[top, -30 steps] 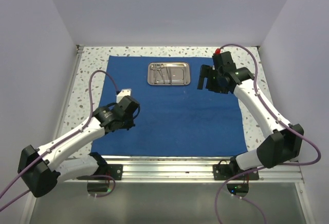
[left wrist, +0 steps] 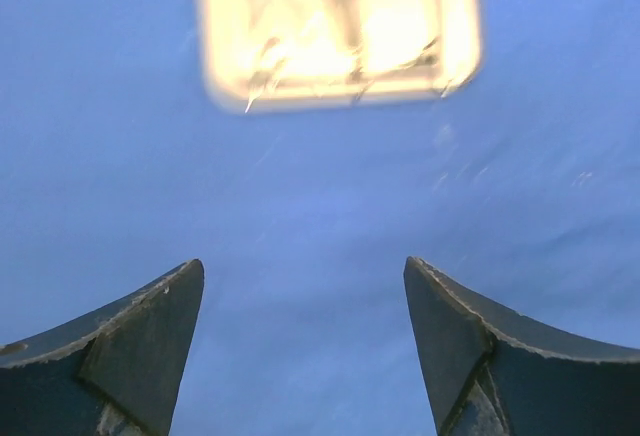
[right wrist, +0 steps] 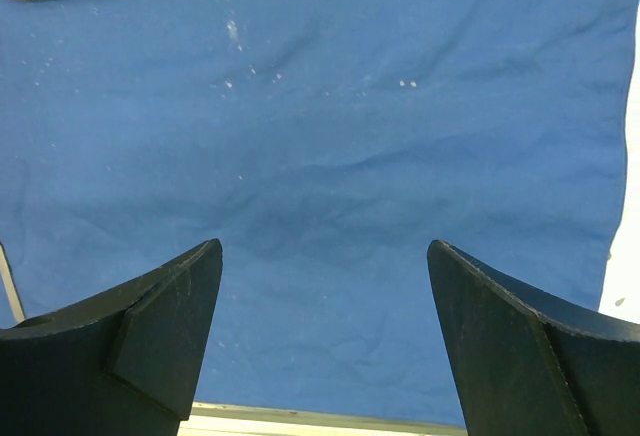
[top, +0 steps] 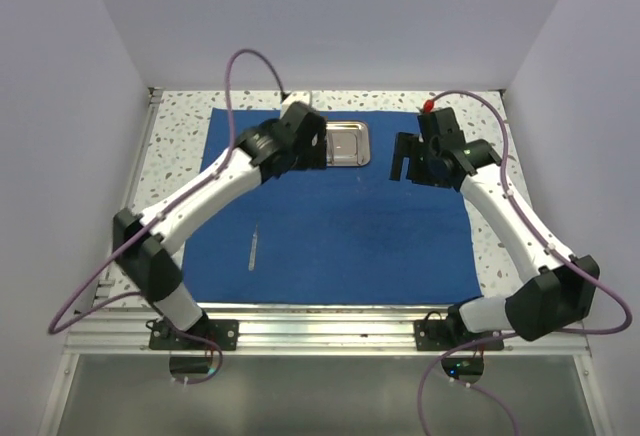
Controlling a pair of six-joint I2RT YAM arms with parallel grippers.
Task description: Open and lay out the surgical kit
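A metal tray (top: 350, 144) of instruments rests on the blue cloth (top: 340, 236), partly hidden behind my left arm in the top view; the left wrist view shows it blurred at top, instruments (left wrist: 345, 6) inside. A slim silver instrument (top: 253, 248) lies on the cloth at lower left. My left gripper is open over the cloth just short of the tray, nothing between its fingers. My right gripper stands open over the cloth right of the tray, empty.
The speckled table (top: 485, 256) shows around the cloth, with walls at back and sides and a metal rail (top: 320, 321) along the front. The cloth's middle and front right are clear.
My left arm has swung from the lower left up toward the tray, uncovering the slim instrument on the cloth. The right arm has shifted slightly right.
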